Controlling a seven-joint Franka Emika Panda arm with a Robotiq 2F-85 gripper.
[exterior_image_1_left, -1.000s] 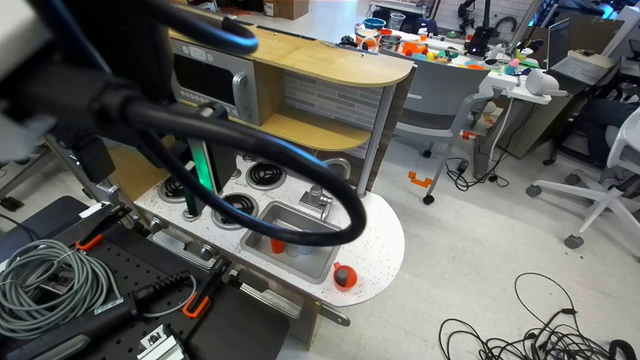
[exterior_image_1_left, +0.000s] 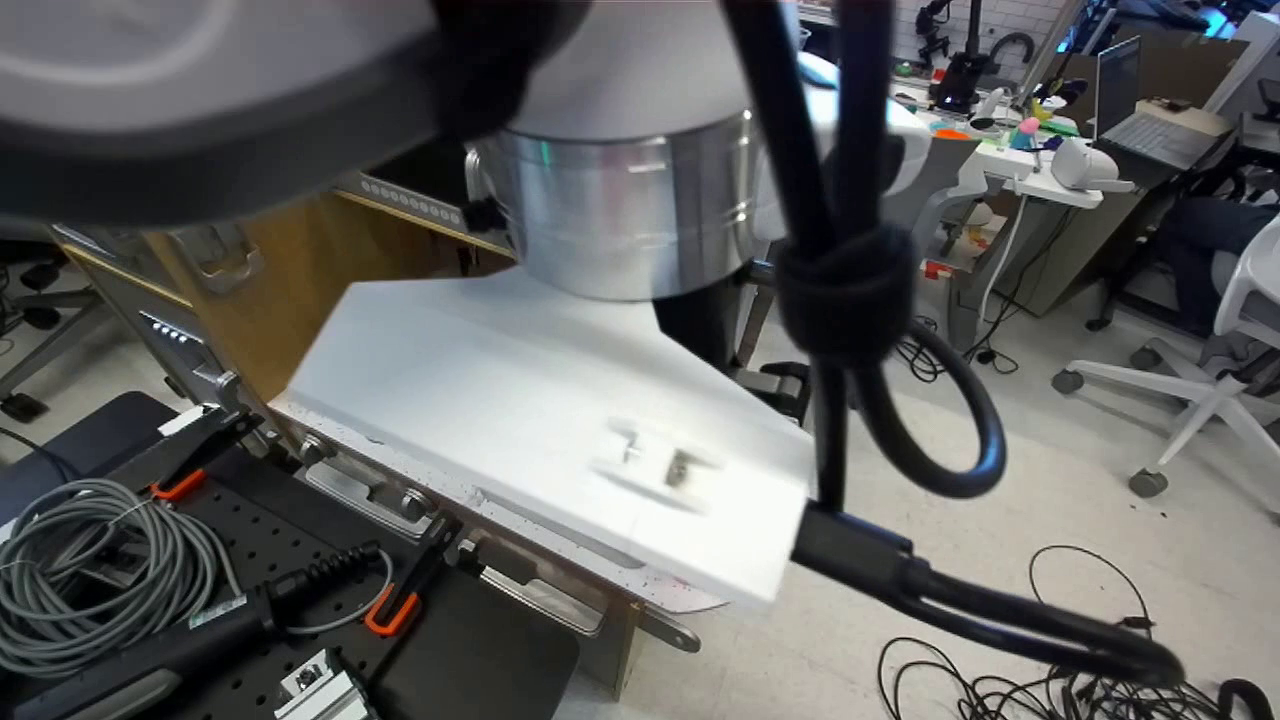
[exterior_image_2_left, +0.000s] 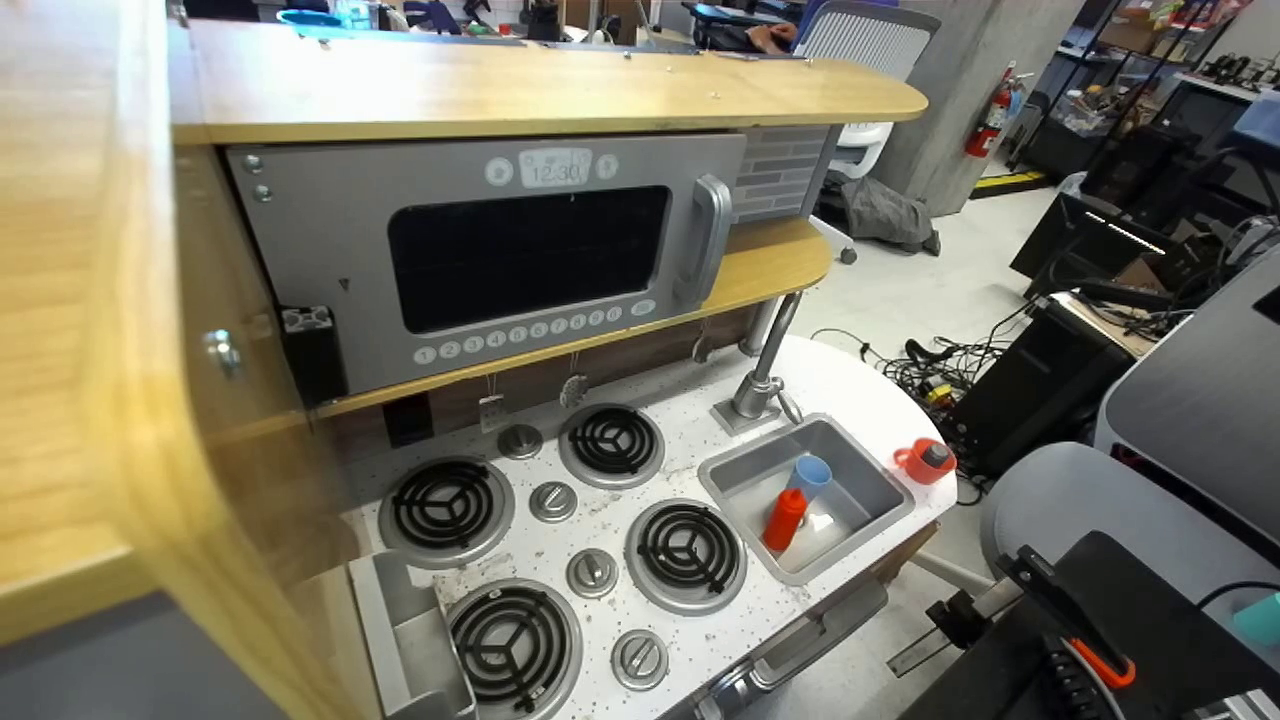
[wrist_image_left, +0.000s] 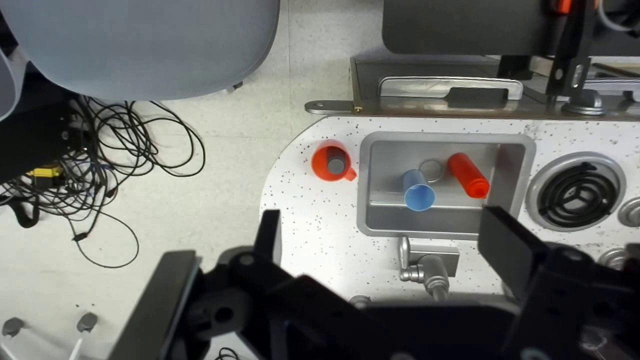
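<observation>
In the wrist view my gripper is open and empty, its two dark fingers (wrist_image_left: 513, 243) spread wide above the counter. Beyond them, the grey sink (wrist_image_left: 390, 228) holds a blue cup (wrist_image_left: 418, 197) and a red bottle (wrist_image_left: 469, 176), which stands upright near one side wall. A red cup (wrist_image_left: 324, 175) with a dark grey object (wrist_image_left: 336, 163) inside stands on the white counter (wrist_image_left: 312, 222) beside the sink. In exterior view 1 the arm (exterior_image_1_left: 540, 396) covers the sink and hides the gripper; exterior view 2 shows no gripper.
The faucet (exterior_image_2_left: 756, 390) rises behind the sink. Stove burners (exterior_image_2_left: 684, 556) and knobs lie to its left in exterior view 2, under a closed microwave (exterior_image_2_left: 528, 258) and a wooden shelf (exterior_image_2_left: 540, 90). Black cables hang from the arm. The counter's rounded end has bare space.
In exterior view 1 the arm has swung from the left, over the stove, to the right and closer to the camera. It now blocks the sink and red cup, which showed before.
</observation>
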